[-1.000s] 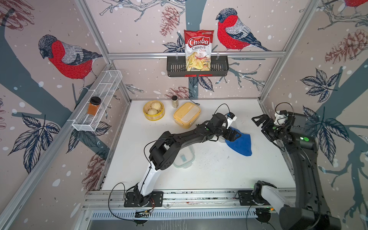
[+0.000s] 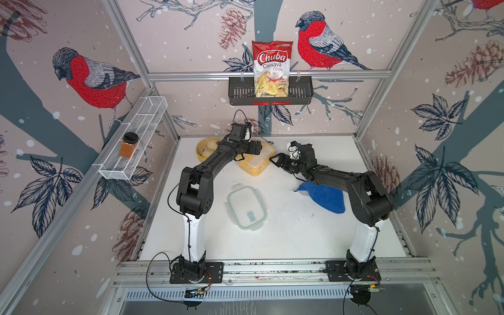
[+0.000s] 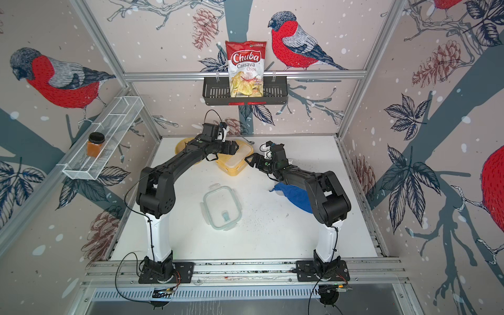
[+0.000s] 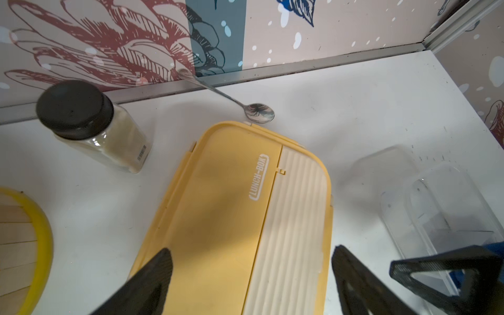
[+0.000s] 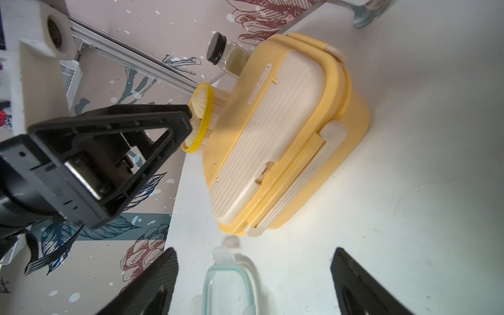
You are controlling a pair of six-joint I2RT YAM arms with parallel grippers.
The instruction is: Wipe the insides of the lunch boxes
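Note:
A closed yellow lunch box (image 4: 225, 210) with a ribbed cream panel stands at the back middle of the table. Above it hangs my left gripper, its fingers wide apart and empty. My right gripper is just right of the box, fingers apart, nothing between them. A clear container (image 4: 425, 210) stands at the right, with a blue cloth (image 2: 328, 197) draped against it and partly hidden by my right arm. In front of the yellow box lies a clear lid with a pale green rim (image 2: 264, 204).
A bamboo steamer (image 2: 200, 152) with buns is at the back left, partly behind my left arm. A black-capped jar (image 4: 105, 126) and a spoon (image 4: 257, 112) lie near the back wall. Dark crumbs dot the middle front, otherwise clear.
My left gripper has moved from over the cloth at the right to above the yellow box. The right gripper has swung in leftward from the table's right edge to beside it.

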